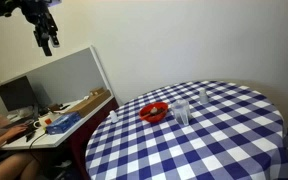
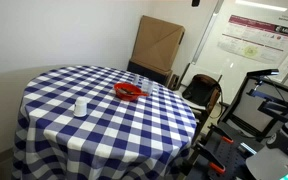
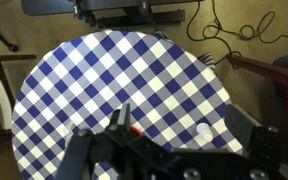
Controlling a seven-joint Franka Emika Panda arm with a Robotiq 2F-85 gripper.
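High above the table at the upper left of exterior view 1 is my gripper [image 1: 50, 48], pointing down and well clear of everything on the cloth. In the wrist view the gripper stands open, its dark fingers spread wide with nothing held. A red bowl [image 1: 154, 113] with something in it sits on the checked table [image 1: 219, 147]; exterior view 2 shows a utensil-like shape in the bowl [image 2: 130, 92]. The gripper hides most of the bowl [image 3: 135, 129] in the wrist view. Beside it is a clear container [image 1: 181, 113]. A white cup [image 2: 80, 106] stands apart.
Behind the clear container is a small white object [image 1: 204, 94], and another pale item [image 1: 112, 117] lies near the table's left edge. A desk with a monitor [image 1: 17, 93] and a seated person are at left. Much of the cloth is bare.
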